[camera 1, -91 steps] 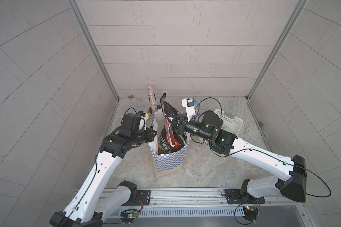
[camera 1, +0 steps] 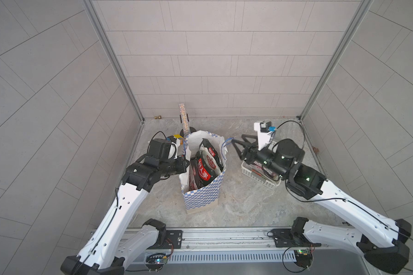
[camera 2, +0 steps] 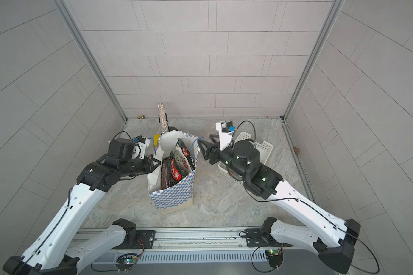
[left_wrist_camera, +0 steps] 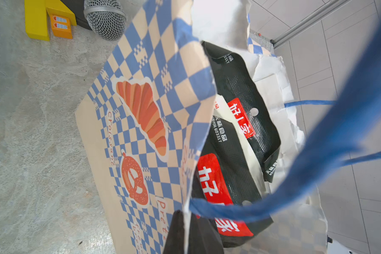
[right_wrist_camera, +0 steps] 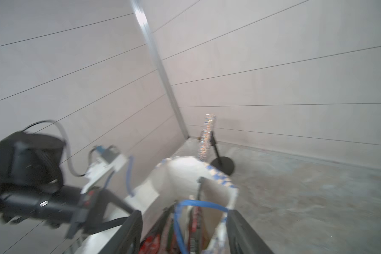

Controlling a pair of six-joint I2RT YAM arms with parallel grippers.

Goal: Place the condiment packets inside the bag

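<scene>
The blue-and-white checked paper bag (camera 1: 202, 198) stands upright with its mouth wide. Inside it lie several black condiment packets (camera 1: 203, 171) with red labels, seen closer as packets (left_wrist_camera: 237, 186) in the left wrist view. My left gripper is shut on the bag's near rim, the paper edge running between its fingers. To the right of the bag and raised above it, my right gripper (camera 1: 237, 149) is open and empty. In the right wrist view its fingers (right_wrist_camera: 129, 232) stand well apart, with the bag's blue handle (right_wrist_camera: 203, 204) beyond them.
A white basket (camera 1: 264, 182) with more packets (camera 1: 257, 168) sits right of the bag, partly hidden under the right arm. Behind the bag are a glittery-handled stand (camera 1: 183, 116) and a microphone head (left_wrist_camera: 105, 19). Open floor lies in front.
A packet held upright in my right gripper has gone down among the others in the bag. That gripper has since withdrawn to the right, empty. The left arm has stayed put.
</scene>
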